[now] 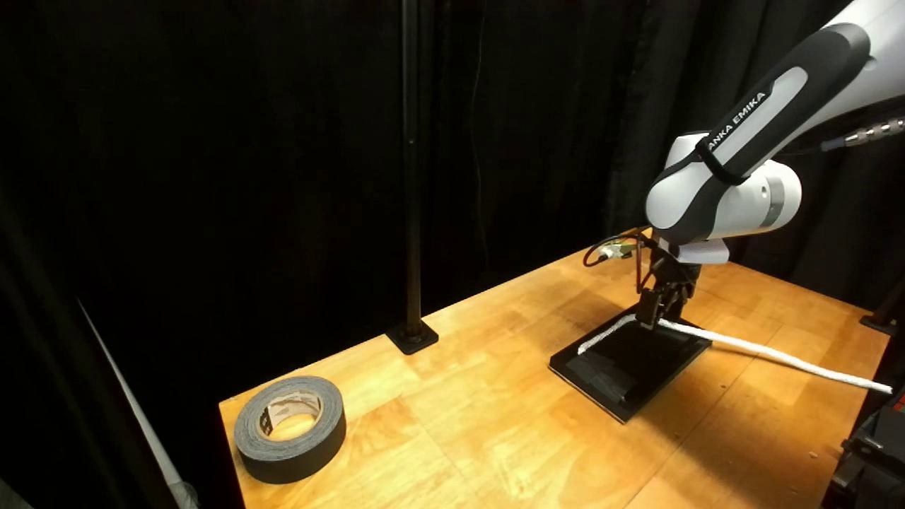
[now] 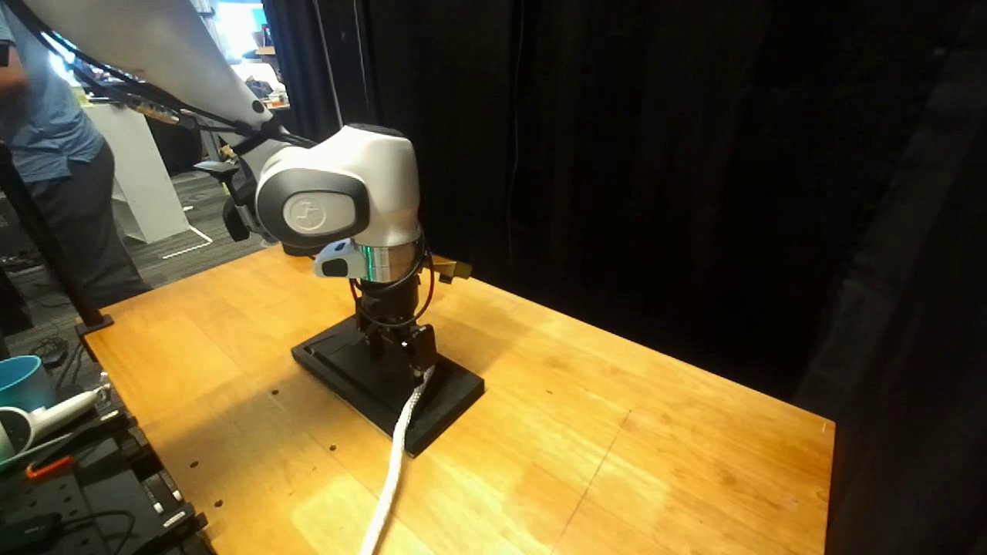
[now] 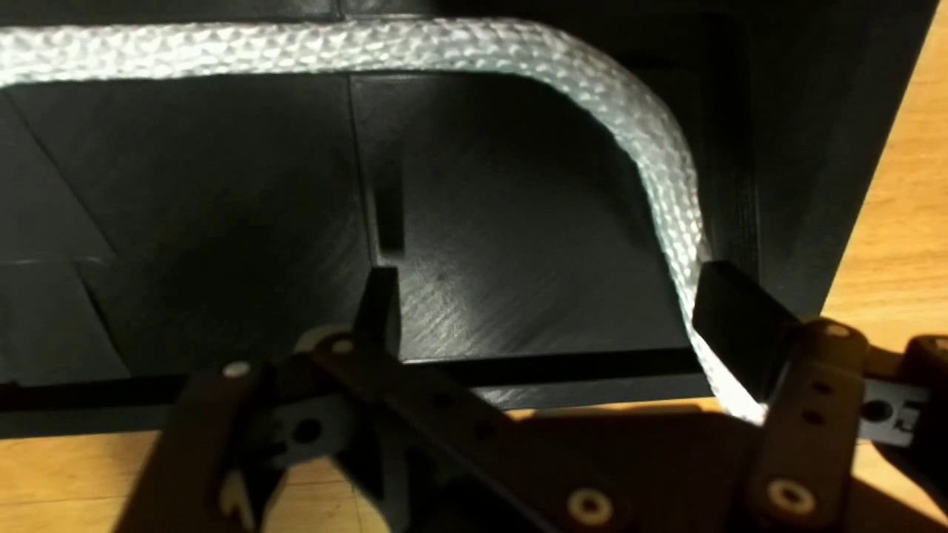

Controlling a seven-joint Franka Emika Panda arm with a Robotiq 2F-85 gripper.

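A white braided rope [image 3: 444, 46] bends in a curve across a black tray [image 3: 533, 204]; both lie on the wooden table. In exterior view 1, one end of the rope [image 1: 606, 336] rests on the tray, and the long part runs off to the right over the tabletop. Low over the tray stands my gripper, open, its fingers wide apart with bare tray showing between them. Along its right finger [image 3: 742, 324] passes the rope, partly hidden by that finger; I cannot tell whether they touch.
A roll of grey tape [image 1: 293, 458] sits at the table's near left corner in exterior view 1. A black post base [image 1: 413, 338] stands at the back edge. Dark equipment [image 2: 83, 481] lies beside the table in exterior view 2. Much of the tabletop is clear.
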